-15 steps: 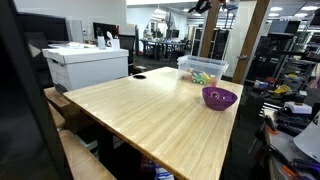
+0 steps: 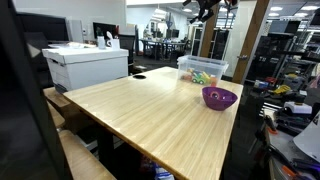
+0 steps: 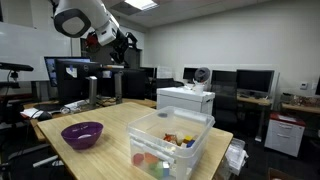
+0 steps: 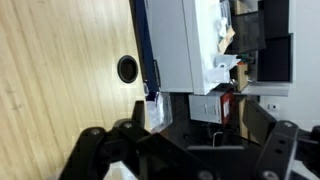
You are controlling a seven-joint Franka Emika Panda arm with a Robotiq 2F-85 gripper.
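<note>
A purple bowl (image 2: 219, 97) stands on the wooden table, with small items inside it in exterior view 1; exterior view 2 shows the same bowl (image 3: 82, 135) near the table's edge. Close by is a clear plastic bin (image 3: 170, 130) holding several colourful items. My gripper (image 2: 193, 13) hangs high above the table, well clear of both containers. Exterior view 2 has the gripper (image 3: 131, 41) raised at the upper left, touching nothing there. Its dark parts fill the bottom of the wrist view, but the gap between the fingers is unclear.
A black round hole is set into the wooden tabletop (image 2: 150, 105). White cabinets (image 2: 90, 68) stand past the table's far left end. Much of the tabletop is bare.
My gripper has tilted and shifted slightly, still high over the table. The bowl and bin stay where they were.
</note>
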